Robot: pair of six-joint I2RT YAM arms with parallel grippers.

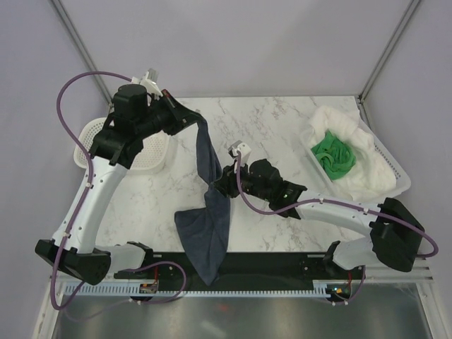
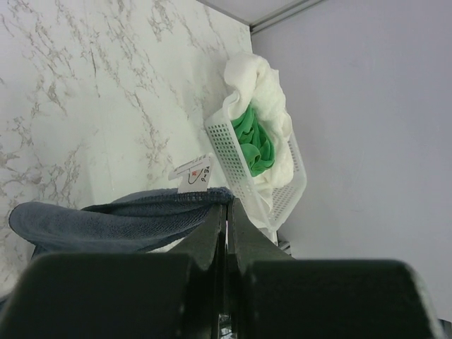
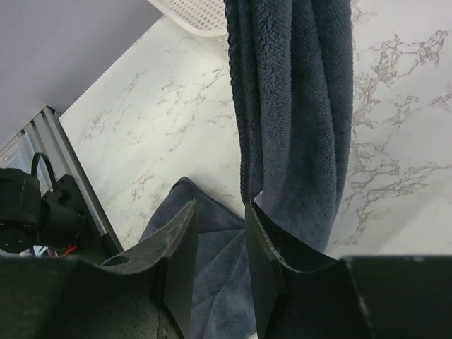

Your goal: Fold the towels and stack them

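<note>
My left gripper (image 1: 192, 119) is shut on the top end of a dark grey-blue towel (image 1: 206, 152), whose label shows in the left wrist view (image 2: 193, 176). The towel hangs down, its lower part spread on the table and over the front edge. My right gripper (image 1: 222, 185) is beside the hanging towel; in the right wrist view its fingers (image 3: 176, 247) stand open, with the towel just beyond them.
At right a white basket (image 1: 395, 173) holds white towels and a green towel (image 1: 332, 152). An empty white basket (image 1: 152, 159) sits at back left, behind the left arm. The back middle of the marble table is clear.
</note>
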